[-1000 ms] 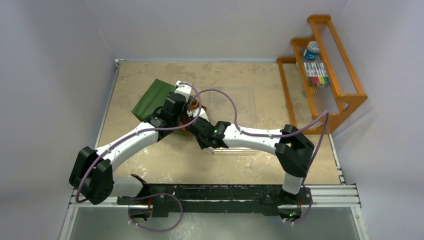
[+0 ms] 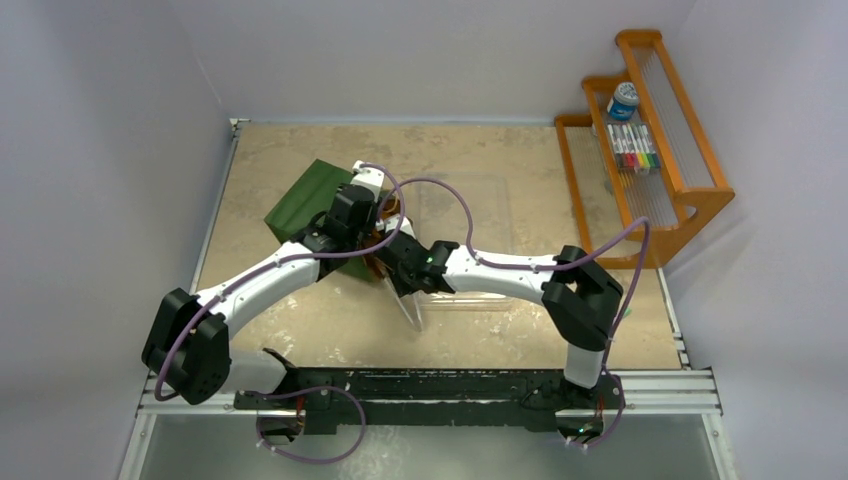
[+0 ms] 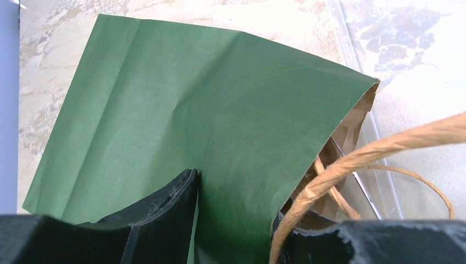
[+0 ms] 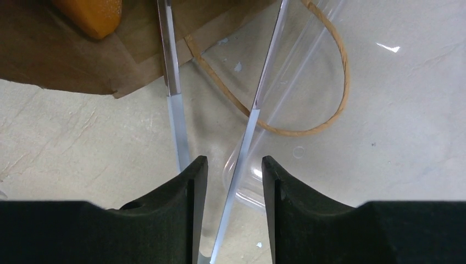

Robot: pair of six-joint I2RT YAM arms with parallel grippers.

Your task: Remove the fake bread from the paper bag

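The green paper bag lies on its side on the left half of the table. My left gripper is shut on its top edge, beside a twisted handle. An orange-brown piece of fake bread shows inside the bag in the right wrist view. My right gripper is part open below the bag's mouth, with a long pale tong-like strip lying across between its fingers, not gripped. A second strip runs beside it up into the bag.
A clear plastic tray lies right of the bag. A wooden rack with markers and a jar stands at the back right. The front of the table is clear except for a green marker at the right, partly hidden by my right arm.
The long pale strips now show below the bag's mouth in the top view. My right arm has shifted slightly up and left; the left arm and bag are nearly still.
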